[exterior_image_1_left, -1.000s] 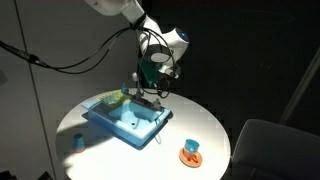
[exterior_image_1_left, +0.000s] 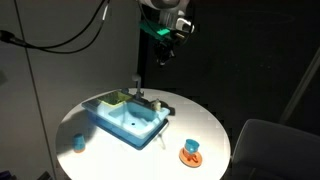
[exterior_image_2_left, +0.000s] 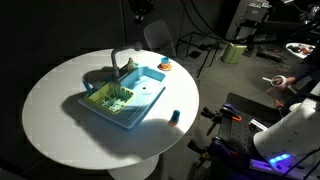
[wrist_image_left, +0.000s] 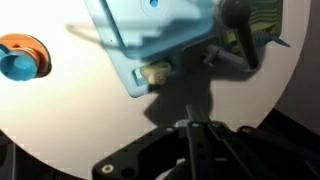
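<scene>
My gripper (exterior_image_1_left: 163, 63) hangs high above the back of the round table, apart from everything on it. Its fingertips look shut in the wrist view, and nothing shows between them. Below stands a light blue toy sink (exterior_image_1_left: 128, 119) with a grey faucet (wrist_image_left: 236, 14) at its back edge. A green rack (exterior_image_2_left: 108, 97) sits at one end of the sink. Beside the faucet is a small tan object (wrist_image_left: 156, 73). A blue cup (exterior_image_1_left: 191, 146) rests on an orange saucer (exterior_image_1_left: 190, 160) at the right. Another blue cup (exterior_image_1_left: 79, 143) stands alone at the left.
The white round table (exterior_image_2_left: 75, 130) has bare room around the sink. A grey chair (exterior_image_1_left: 265, 150) is at the right in exterior view 1. Cables hang from the arm.
My gripper has risen well away from the sink, with the arm going up and slightly right in exterior view 1. The things on the table look unmoved.
</scene>
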